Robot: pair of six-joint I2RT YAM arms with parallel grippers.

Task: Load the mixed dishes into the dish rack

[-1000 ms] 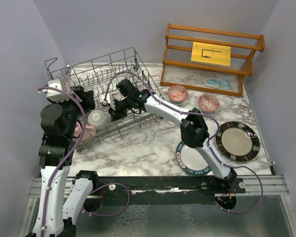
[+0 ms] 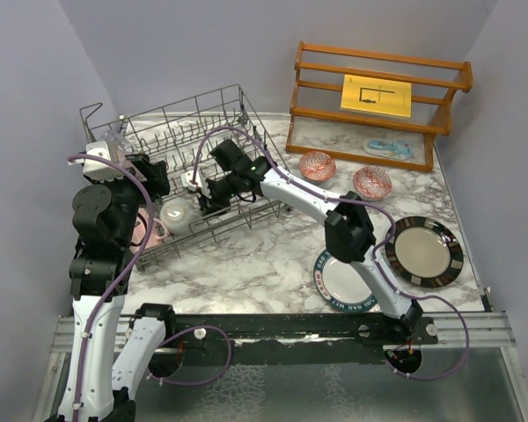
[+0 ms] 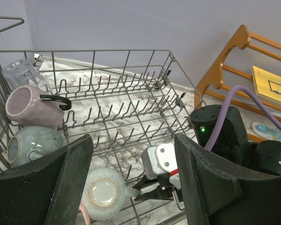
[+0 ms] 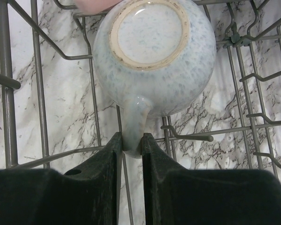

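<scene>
The wire dish rack (image 2: 213, 233) stands at the back left. Inside its front part a pale speckled cup (image 4: 152, 79) rests bottom toward the camera in the right wrist view, and my right gripper is shut on its handle. Over the rack's left side my left gripper is open, with nothing between its fingers. A pink cup (image 2: 151, 234) lies left of the pale one. In the left wrist view a mauve mug (image 3: 25, 107), a grey-green mug (image 3: 35, 144) and a clear glass (image 3: 25, 75) occupy the rack's left side.
On the counter at right lie two red-patterned bowls (image 2: 317, 165), a white plate with a blue rim (image 2: 343, 283) and a dark-rimmed plate (image 2: 422, 251). A wooden shelf (image 2: 365, 115) stands behind them. The rack's rear rows of tines are empty.
The right gripper has shifted slightly toward the front with the pale cup, which now sits a little nearer the front and right. The left arm has stayed still.
</scene>
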